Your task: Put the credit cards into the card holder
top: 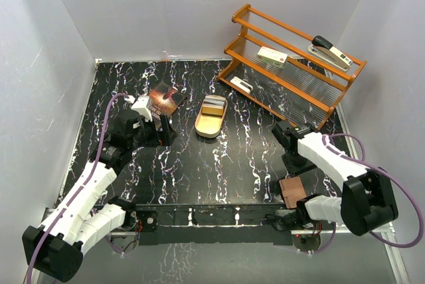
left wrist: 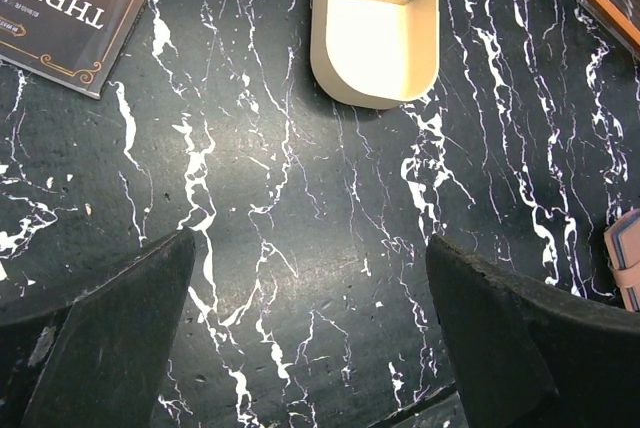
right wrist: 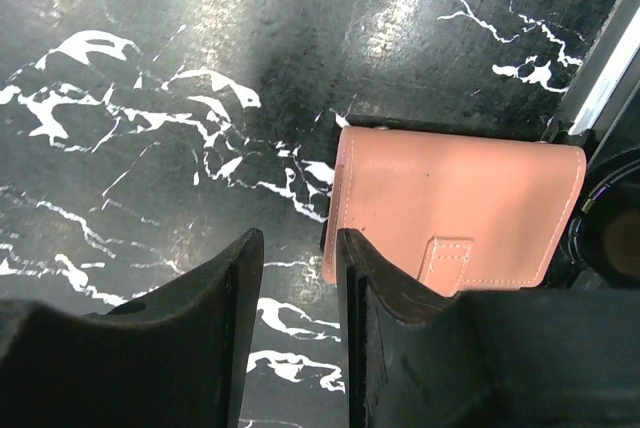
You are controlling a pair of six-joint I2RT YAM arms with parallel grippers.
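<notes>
The pinkish-tan leather card holder (top: 292, 192) lies flat at the front right of the table, folded, its flap and stitching clear in the right wrist view. Just beyond its left edge, my right gripper has its fingers part open over bare table; one fingertip overlaps the card holder's (right wrist: 455, 208) edge in that view, and contact cannot be told. Several cards (top: 213, 101) stand in the back of a yellow tray (top: 208, 127) at the table's middle. To the tray's left, my left gripper hangs wide open with nothing between its fingers.
A dark book (top: 166, 99) lies behind the left gripper. The slanted wooden rack (top: 292, 75) at the back right carries a white box (top: 271, 56) and a stapler (top: 331, 53). Between tray and card holder the marble table is clear.
</notes>
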